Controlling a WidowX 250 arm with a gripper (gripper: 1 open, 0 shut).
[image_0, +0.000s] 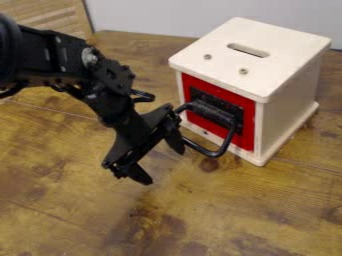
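A black gripper (156, 160) hangs low over the wooden floor at center, its fingers apart with nothing between them, pointing down and toward the viewer. Just right of it stands a cream wooden box (251, 55) with a slot and two screws on top. Its front is red (205, 86), with a black panel and a black tubular handle (214, 152) that sticks out toward the gripper. Whether the gripper touches the handle is hard to tell.
The wooden surface (114, 220) is clear in front and to the left. A pale wall runs behind, with a light wooden panel (40, 14) at the top left.
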